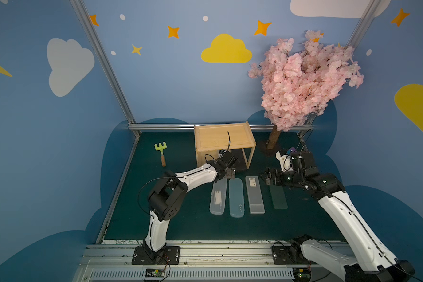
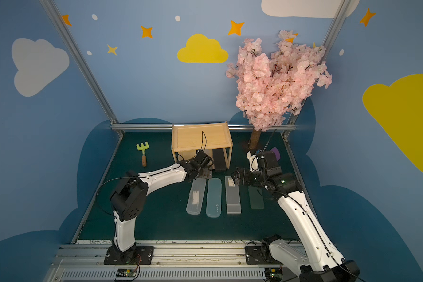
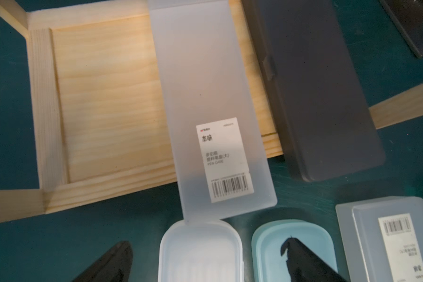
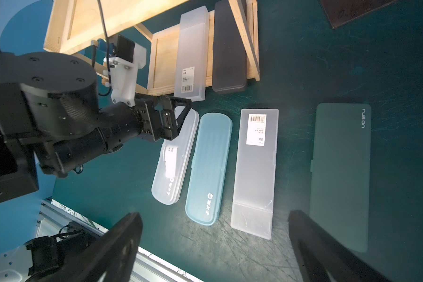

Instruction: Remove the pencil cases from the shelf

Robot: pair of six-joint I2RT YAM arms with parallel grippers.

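Inside the wooden shelf (image 1: 221,134) lie a frosted pencil case (image 3: 211,75) and a black one (image 3: 319,89). Several cases lie on the table in front: frosted with rounded ends (image 4: 169,174), light blue (image 4: 206,164), frosted rectangular (image 4: 253,174), dark green (image 4: 340,174). My left gripper stands open at the shelf's front, above the far end of the frosted rounded case, short of the case on the shelf. My right gripper hovers open over the cases at the right, holding nothing.
A garden fork (image 1: 161,152) lies left of the shelf. A blossom tree (image 1: 305,75) stands at the back right. The table's left side is clear but for the garden fork and my left arm reaching across.
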